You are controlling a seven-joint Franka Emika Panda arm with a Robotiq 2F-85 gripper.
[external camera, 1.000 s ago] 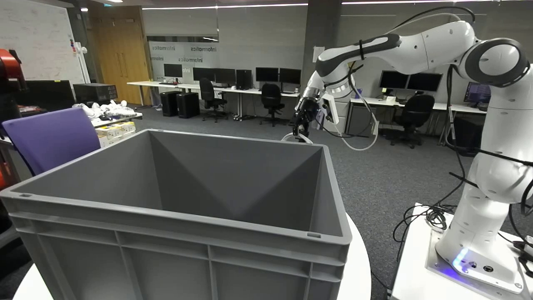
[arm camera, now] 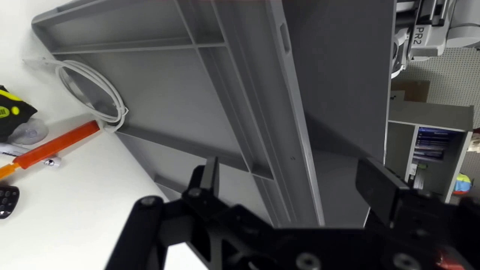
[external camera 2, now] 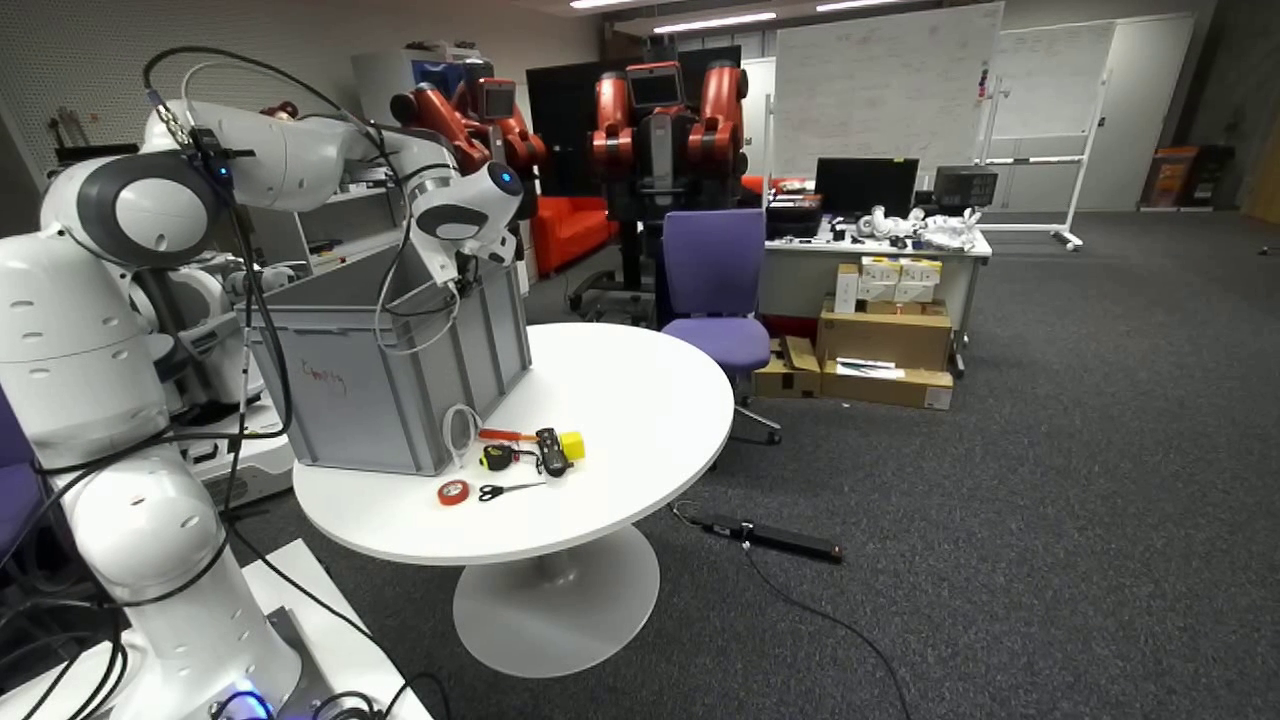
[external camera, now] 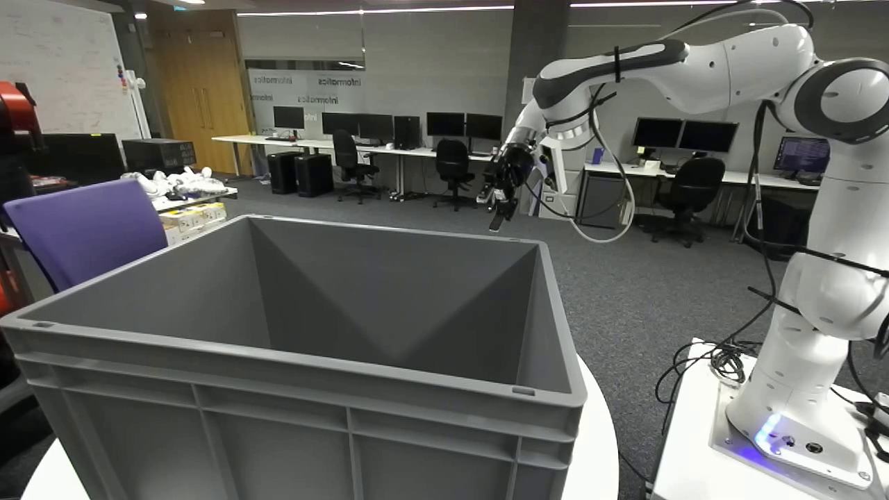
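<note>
My gripper stands open, with no object held between its fingers; the wall and rim of the large grey bin (arm camera: 198, 103) show beyond the gap. In exterior view 1 the gripper (external camera: 498, 200) hangs above and behind the bin's far rim (external camera: 392, 229). A coiled white cable (arm camera: 114, 96) rests on the table, leaning against the bin's outer wall, away from the fingers. Exterior view 2 shows this cable (external camera 2: 459, 434) upright beside the bin. From exterior view 1, the bin's visible inside looks bare, though its floor is hidden.
On the white table (external camera 2: 636, 360) lie a red-handled screwdriver (arm camera: 58, 144), a tape measure (external camera 2: 497, 456), red tape (external camera 2: 452, 492), scissors (external camera 2: 510, 490), a dark handheld device (external camera 2: 552, 452) and a yellow block (external camera 2: 572, 445). The table's right side is clear.
The gripper has risen and its fingers now show above the rim. A white loop seen at the fingertips earlier is gone from there; the cable now stands against the bin.
</note>
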